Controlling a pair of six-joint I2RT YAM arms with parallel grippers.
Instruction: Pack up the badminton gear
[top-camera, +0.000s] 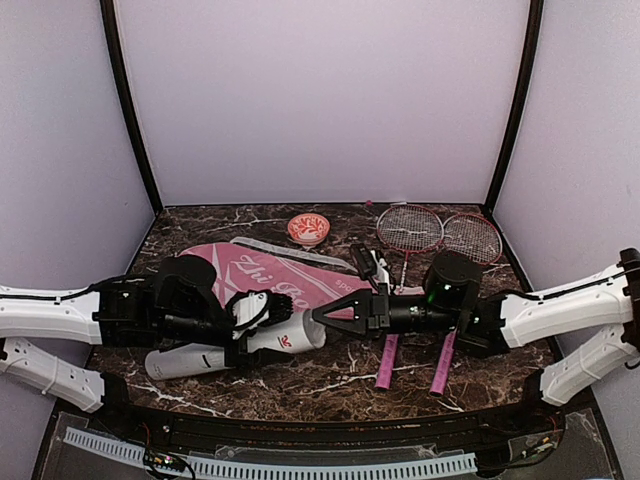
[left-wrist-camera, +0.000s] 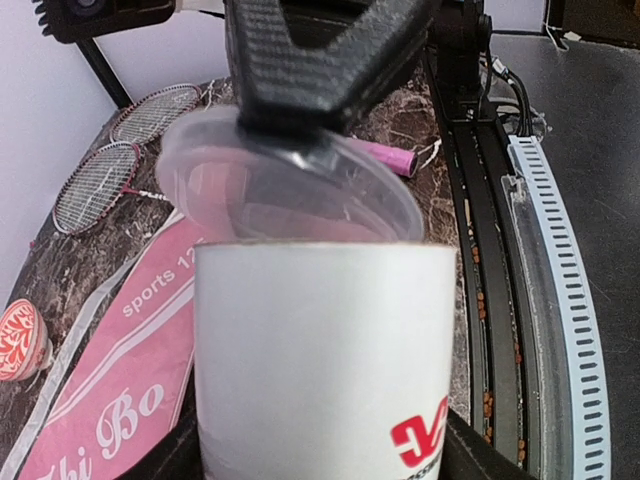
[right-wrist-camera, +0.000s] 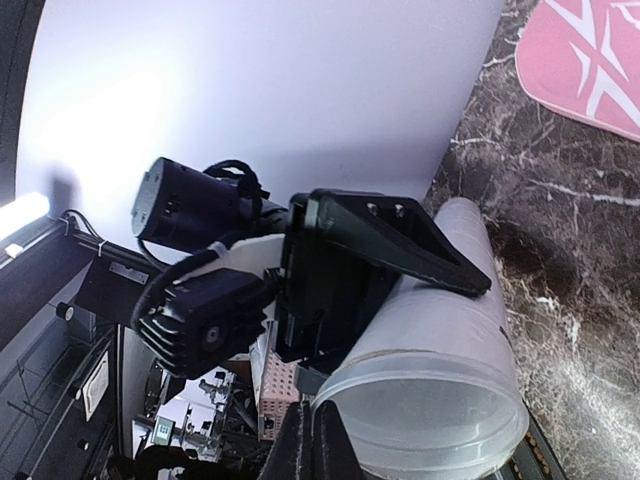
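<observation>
A white shuttlecock tube (top-camera: 185, 361) with a red logo slants across the front left, its right end raised. My left gripper (top-camera: 268, 325) is shut around it near that end; in the right wrist view one finger (right-wrist-camera: 430, 262) lies along the tube's side. A translucent cap (left-wrist-camera: 290, 185) is tilted off the tube's end, facing the right wrist camera. My right gripper (top-camera: 318, 318) is shut, its tips (right-wrist-camera: 318, 430) pinching the cap's rim. Behind lies the pink racket bag (top-camera: 285, 275). Two rackets (top-camera: 410, 228) rest at the right, their pink grips (top-camera: 387, 362) toward the front.
An orange-patterned bowl (top-camera: 308, 228) stands at the back, behind the bag. Bare marble tabletop shows in front of the tube and at the back left. Walls enclose the back and sides.
</observation>
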